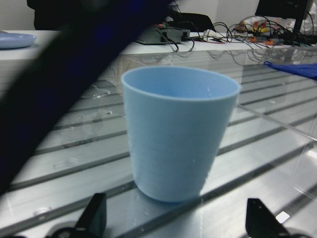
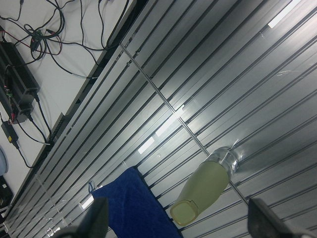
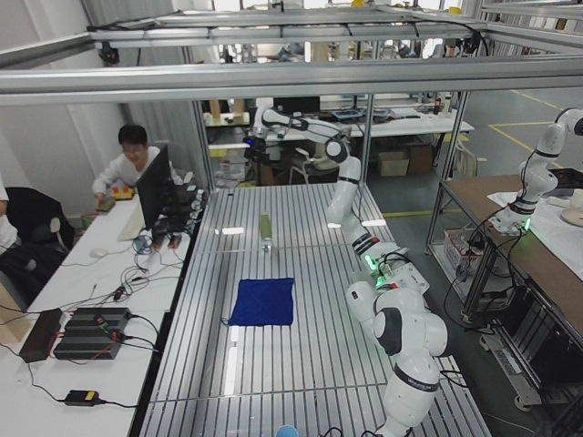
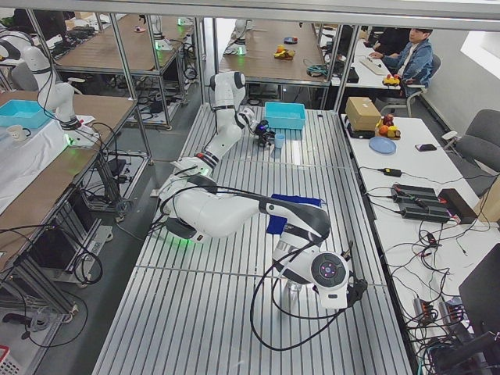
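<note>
A light blue cup (image 1: pixel 176 144) stands upright close in front of my left gripper, which is open with nothing between its fingers; the cup also shows in the right camera (image 4: pixel 279 141), near a teal bin (image 4: pixel 285 117). My right gripper hangs open high over the slatted table, above a green bottle (image 2: pixel 200 191) with a clear base, which stands in the left camera (image 3: pixel 265 228). A blue cloth (image 3: pixel 262 302) lies flat on the middle of the table.
A white side table (image 3: pixel 100 382) with power boxes, cables and a monitor runs along one edge. A blue plate (image 4: pixel 382 145) and cardboard box (image 4: pixel 362 114) sit on it. The slatted table (image 3: pixel 209 364) is largely clear around the cloth.
</note>
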